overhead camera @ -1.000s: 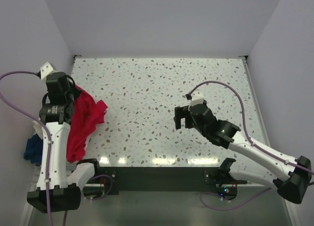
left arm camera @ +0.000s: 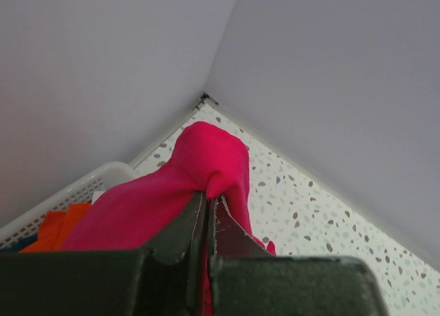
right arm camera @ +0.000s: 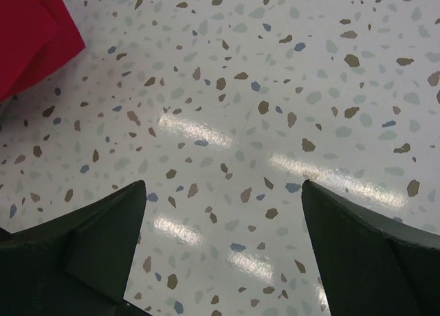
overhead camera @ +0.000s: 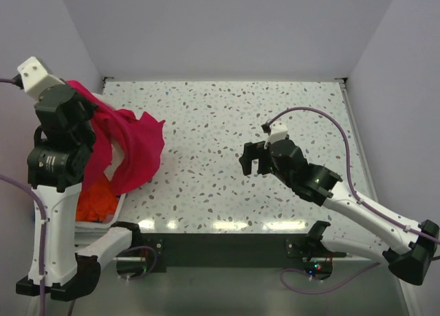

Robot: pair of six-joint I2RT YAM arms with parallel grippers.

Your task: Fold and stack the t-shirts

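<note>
A pinkish-red shirt [overhead camera: 141, 148] hangs from my left gripper, over the left side of the table and the laundry basket. In the left wrist view the fingers are shut on a bunched part of the shirt [left arm camera: 206, 158], which bulges up beyond them. Orange cloth [overhead camera: 97, 200] lies in the white basket [left arm camera: 113, 172] beneath. Above the bare table right of centre, my right gripper [overhead camera: 254, 158] stands open with nothing between its fingers. A red corner of the shirt [right arm camera: 34, 41] enters the upper left of the right wrist view.
The middle and right of the speckled table [overhead camera: 206, 123] are clear. Grey walls enclose the back and sides, and the left arm is close to the left wall [overhead camera: 27, 27]. The left arm hides much of the basket.
The left gripper has risen with the red shirt. Some of the orange cloth is uncovered now, where none showed a second ago. The right arm has barely moved.
</note>
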